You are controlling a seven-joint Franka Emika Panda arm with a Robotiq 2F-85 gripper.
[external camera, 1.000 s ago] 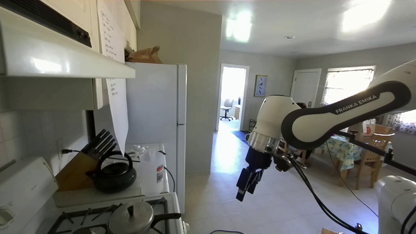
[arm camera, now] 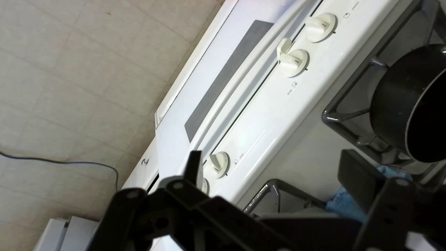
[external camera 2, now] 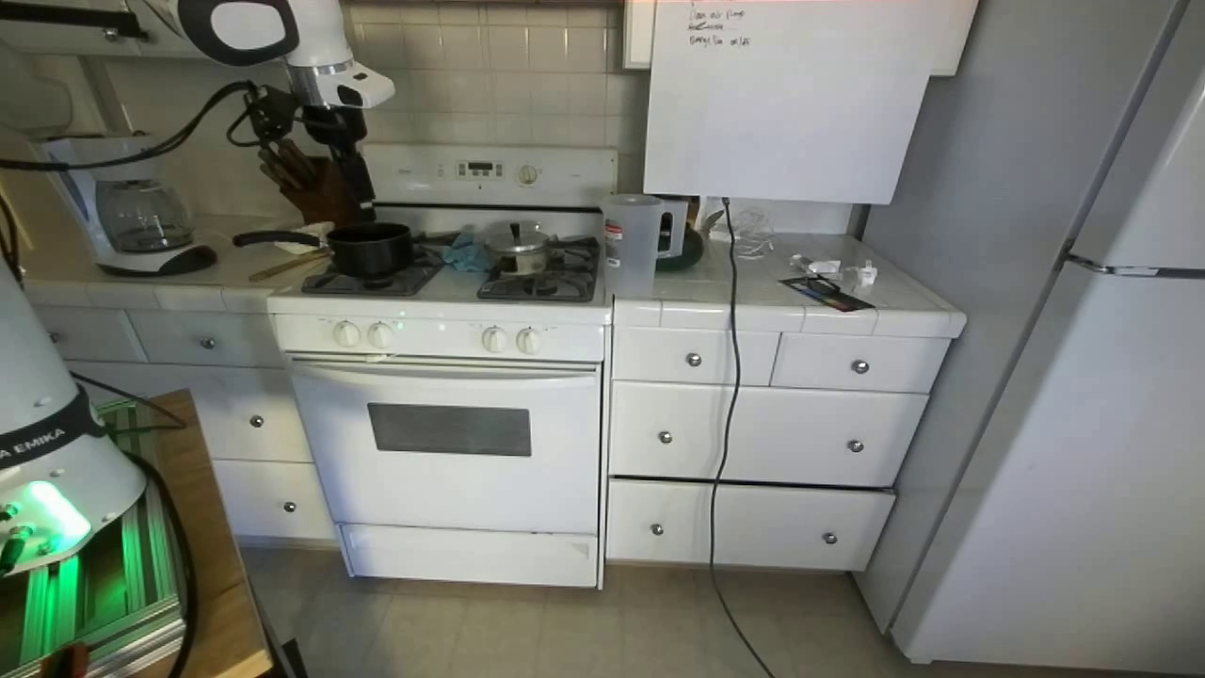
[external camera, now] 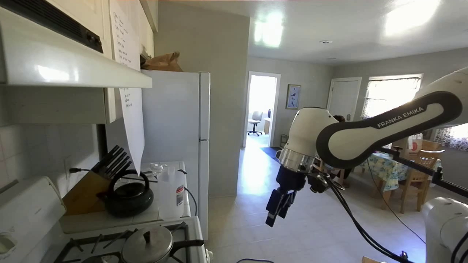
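Note:
My gripper is open, its two fingers far apart and nothing between them. In exterior view 1 the gripper (external camera: 276, 215) hangs in the air to the right of the stove, pointing down. The wrist view looks down on the white stove front with its knobs (arm camera: 293, 62) and the oven handle. A black pot (arm camera: 391, 104) stands on a burner at that view's right side, and a blue cloth (arm camera: 347, 205) shows partly behind a finger. In exterior view 2 a lidded metal pot (external camera 2: 520, 254) sits on the right burners.
A clear pitcher (external camera 2: 633, 243) and a black kettle (external camera: 129, 197) stand on the counter beside the stove. A coffee maker (external camera 2: 141, 215) and a knife block (external camera 2: 322, 192) are left of it. A cable (external camera 2: 729, 429) hangs down the drawers. Open floor lies before the oven.

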